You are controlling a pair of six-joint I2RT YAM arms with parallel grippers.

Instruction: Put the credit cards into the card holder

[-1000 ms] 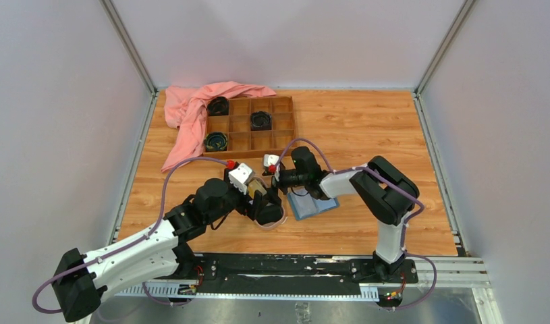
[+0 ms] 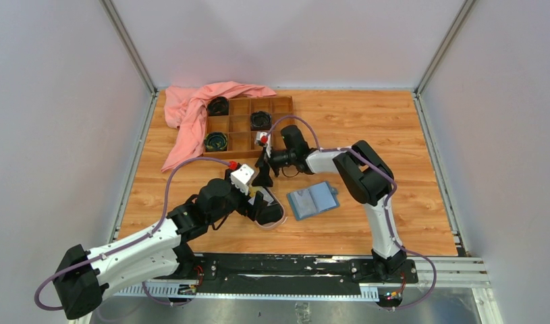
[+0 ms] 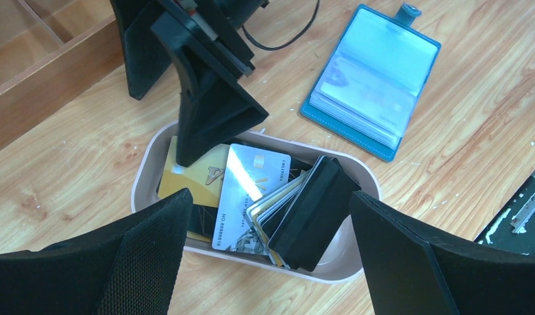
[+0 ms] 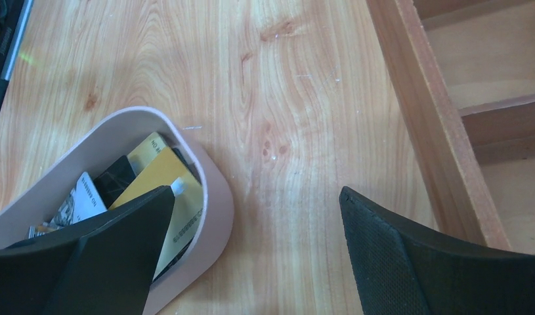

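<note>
Several credit cards lie loose in a pale oval bin (image 3: pixel 356 164): a white-blue card (image 3: pixel 248 190), a gold card (image 3: pixel 209 172) and a black card (image 3: pixel 317 213) leaning on others. The blue card holder (image 3: pixel 389 49) lies open and flat on the table, to the right of the bin in the top view. My left gripper is open over the bin, nothing between its fingers. Open and empty too, my right gripper is at the bin's far end; in the left wrist view one right finger (image 3: pixel 215 111) overlaps the gold card's end.
A wooden compartment tray (image 2: pixel 250 155) with several black round items stands behind the bin, close to the right gripper. A pink cloth (image 2: pixel 187 128) lies to its left. The table's right side is clear.
The right gripper has moved back and to the left, away from the card holder and toward the wooden tray. The left arm, bin and holder look unchanged.
</note>
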